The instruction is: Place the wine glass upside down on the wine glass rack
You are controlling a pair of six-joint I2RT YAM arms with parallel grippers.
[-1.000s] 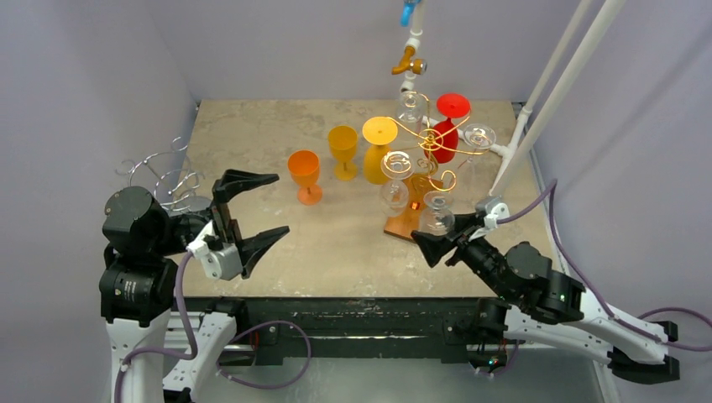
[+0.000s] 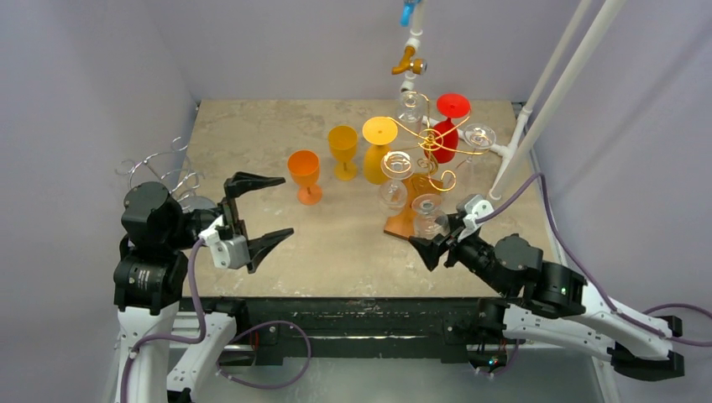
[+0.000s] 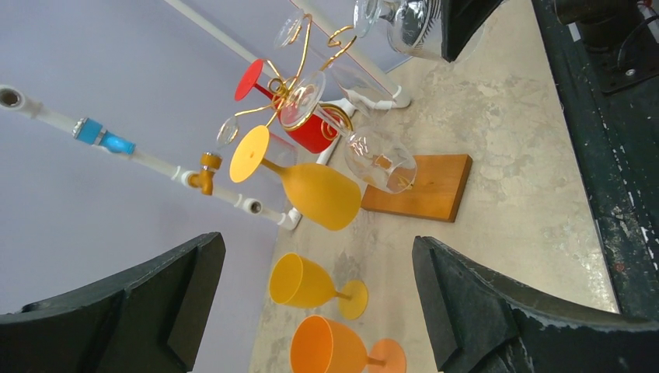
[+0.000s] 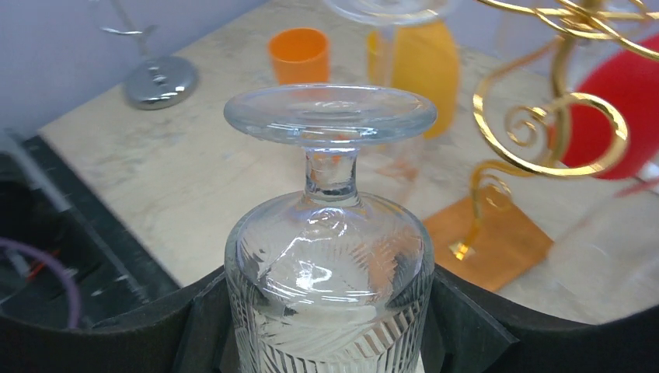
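Note:
A clear wine glass [image 2: 428, 220] [image 4: 330, 264] is held upside down, its foot upward, with my right gripper [image 2: 442, 238] shut around its bowl. The gold rack [image 2: 430, 141] stands to its rear on a wooden base [image 2: 403, 225]. In the right wrist view, the rack's curled front hook [image 4: 548, 136] is empty and lies to the right of the glass's stem, apart from it. The left wrist view shows the held glass [image 3: 416, 27] at the top edge beside a dark right finger [image 3: 465, 23]. My left gripper [image 2: 288, 206] is open and empty, left of the cups.
On the rack hang a yellow glass [image 2: 378, 159], a red glass [image 2: 447, 138] and several clear ones, including one [image 2: 392, 191] close to the held glass. An orange cup [image 2: 304, 172] and a yellow cup [image 2: 343, 151] stand upright. A silver rack [image 2: 172, 172] is at left.
The right gripper, holding the glass, is slightly left of where it was a second ago. My left gripper has drifted slightly right, still open.

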